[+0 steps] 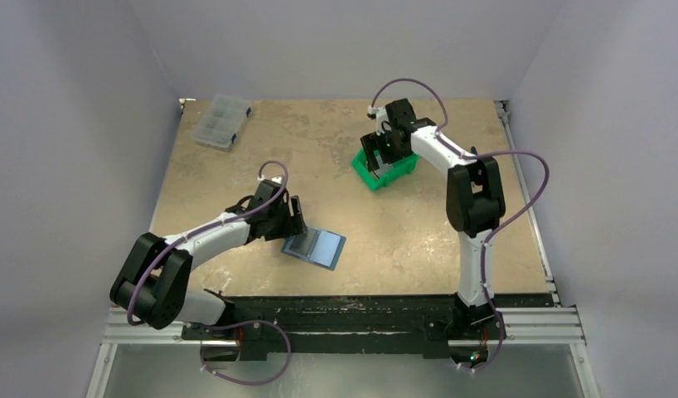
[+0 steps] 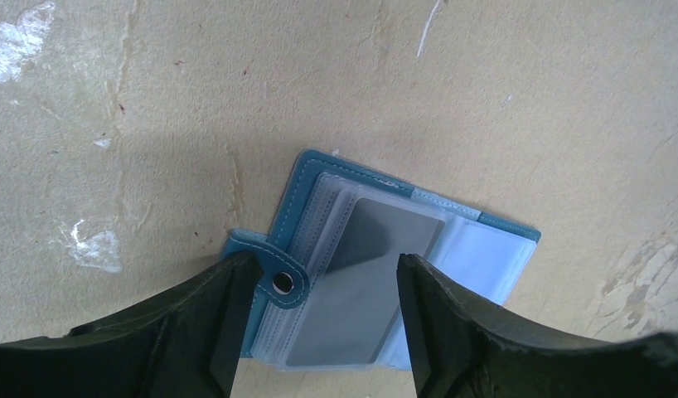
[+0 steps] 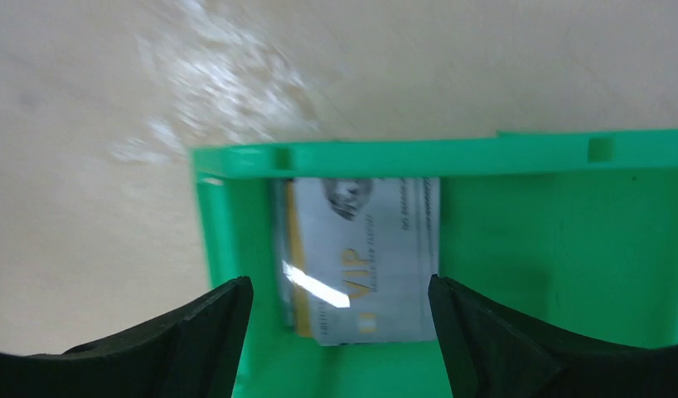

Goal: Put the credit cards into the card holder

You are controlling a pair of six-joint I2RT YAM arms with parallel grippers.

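Observation:
Spread flat on the table is the blue card holder (image 1: pixel 323 248), its clear pockets (image 2: pixel 352 282) facing up and its snap strap (image 2: pixel 279 274) at the left edge in the left wrist view. My left gripper hovers over the strap end, open, a finger to each side of the strap and pocket. Silver credit cards (image 3: pixel 365 261) lie stacked in the green basket (image 3: pixel 518 157), the top one marked VIP, with a gold edge showing beneath. Over that basket my right gripper stands open, nothing held, its fingers straddling the cards' lower part from above.
A clear plastic box (image 1: pixel 222 122) sits at the back left. Right of the basket, the right arm covers a narrow strip of the tabletop. Bare table (image 1: pixel 319 149) lies between the box and the basket, and between holder and right arm.

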